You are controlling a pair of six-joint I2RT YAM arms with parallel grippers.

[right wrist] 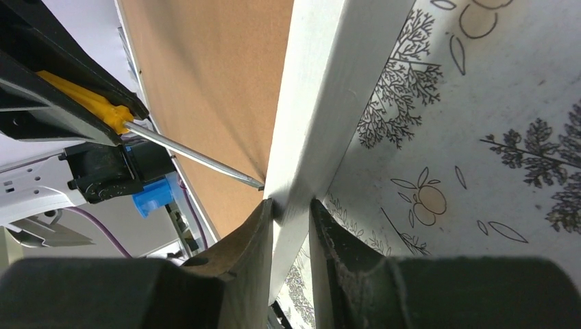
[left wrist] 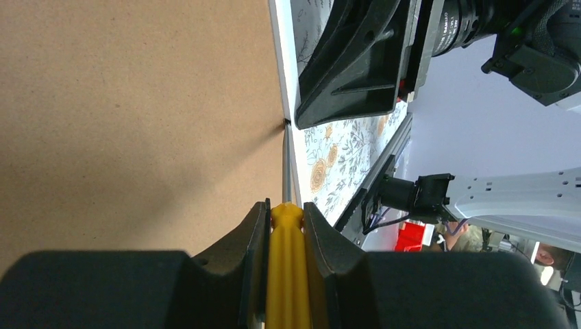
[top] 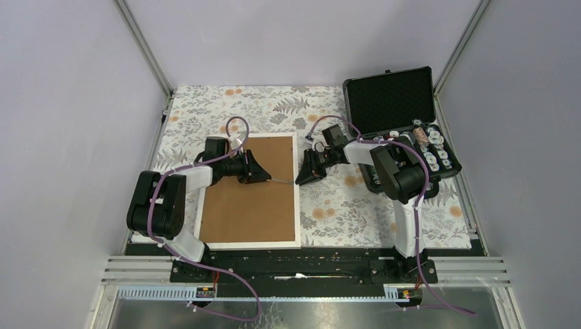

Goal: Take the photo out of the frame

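The photo frame lies backing side up, with a brown backing board (top: 253, 212) inside a white rim (top: 297, 212). My left gripper (top: 269, 179) is over the board, shut on the yellow handle (left wrist: 288, 267) of a screwdriver. Its thin metal shaft (right wrist: 199, 157) points right, the tip at the seam between board and right rim. In the left wrist view a small dark spot shows at that seam. At the same rim my right gripper is shut on the white side, one finger on the board side and the other on the outer side. The photo itself is hidden.
An open black case (top: 389, 103) with several tools and round parts stands at the right, partly behind the right arm. Patterned tabletop (top: 342, 219) is otherwise clear right of the frame and behind it.
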